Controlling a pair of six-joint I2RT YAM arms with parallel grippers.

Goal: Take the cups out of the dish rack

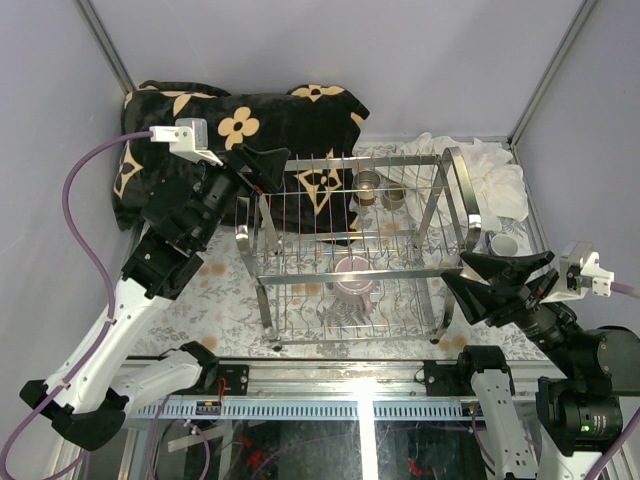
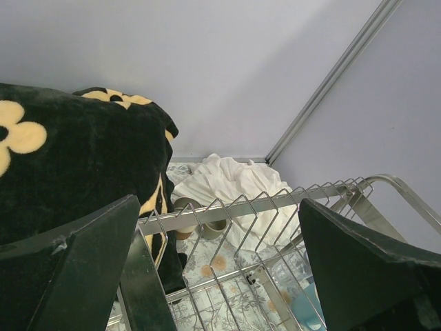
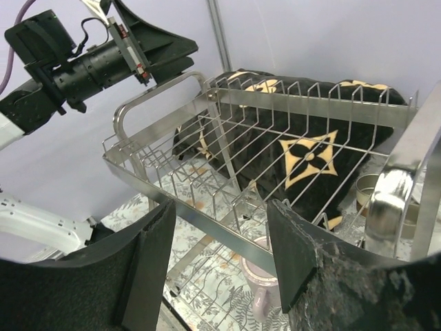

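A metal dish rack [image 1: 355, 273] stands mid-table. A pink cup [image 1: 353, 291] [image 3: 262, 283] sits low inside it. Two small metal cups [image 1: 366, 186] are at its back. A pale cup [image 1: 502, 244] is right of the rack, partly hidden. A bluish cup [image 2: 306, 307] shows in the left wrist view. My left gripper [image 1: 262, 168] is open above the rack's upper left, holding nothing. My right gripper [image 1: 460, 278] is open at the rack's front right, with nothing seen between its fingers.
A dark flowered cushion [image 1: 185, 160] lies at the back left, reaching behind the rack. A crumpled white cloth [image 1: 495, 180] lies at the back right. Walls enclose the table. The tabletop left of the rack is fairly clear.
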